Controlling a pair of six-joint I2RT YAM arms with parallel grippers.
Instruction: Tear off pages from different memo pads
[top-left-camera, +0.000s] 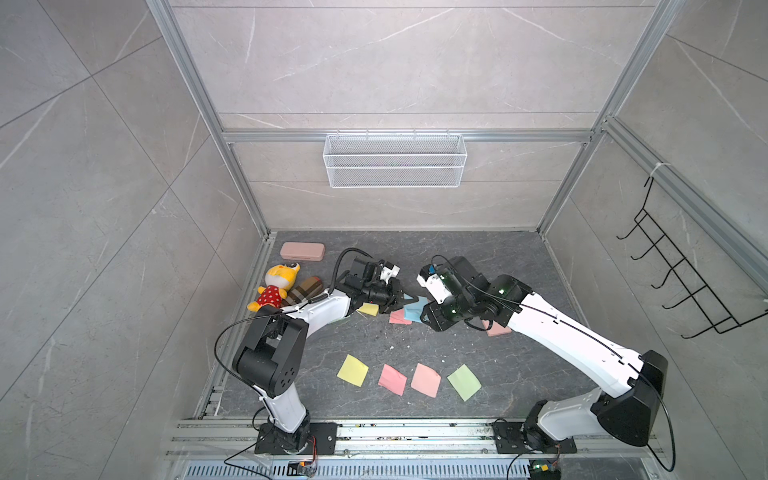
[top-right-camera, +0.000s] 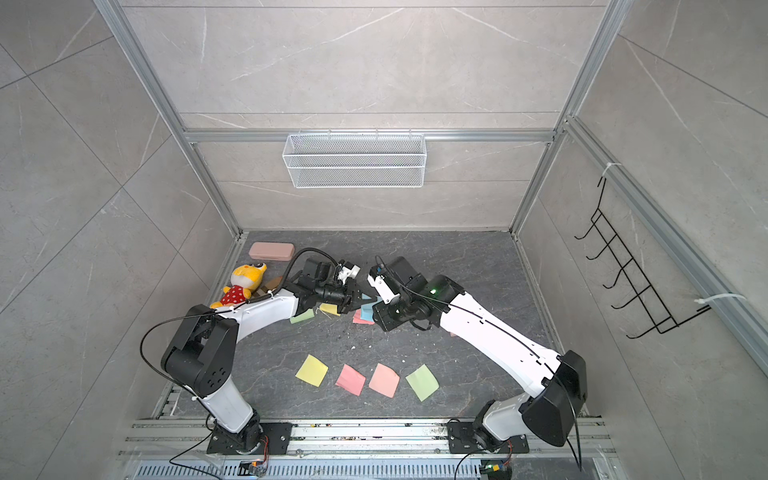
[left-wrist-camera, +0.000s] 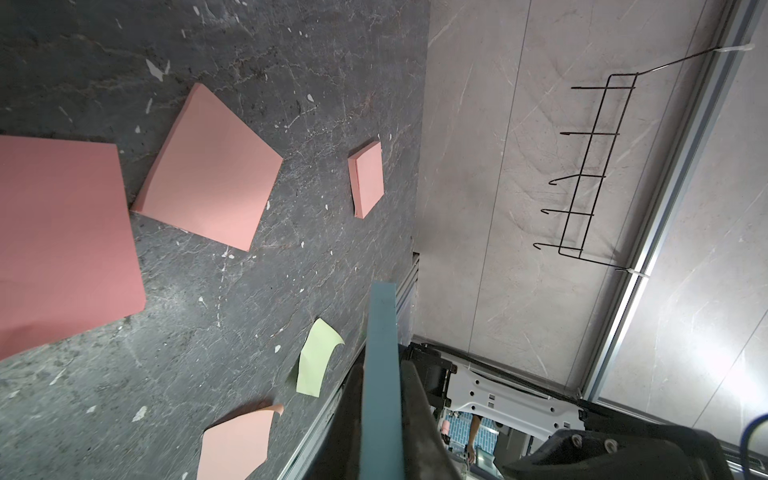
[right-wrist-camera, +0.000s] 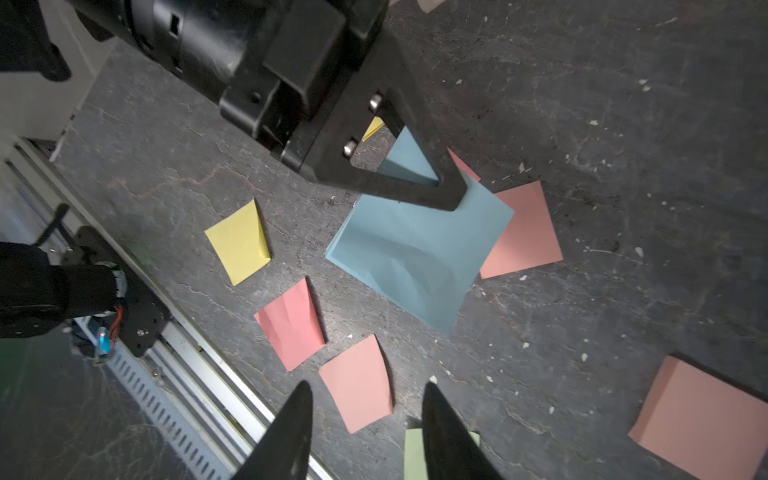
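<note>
Near the middle of the floor, my left gripper (top-left-camera: 404, 297) is shut on a blue memo pad, which hangs above pink pads and shows edge-on in the left wrist view. My right gripper is beside and over it, fingertips apart with no paper visible between them. Single sheets lie along the front: yellow (top-left-camera: 352, 369), red-pink (top-left-camera: 392, 379), light pink (top-left-camera: 425, 379) and green (top-left-camera: 464, 381). Pink pads (left-wrist-camera: 206, 168) lie under and right of the blue pad.
A toy (top-left-camera: 280, 280) and a pink case (top-left-camera: 302, 250) lie at the back left. A white wire basket (top-left-camera: 393, 160) hangs on the back wall; a black hook rack (top-left-camera: 672, 264) hangs on the right wall. The back middle floor is clear.
</note>
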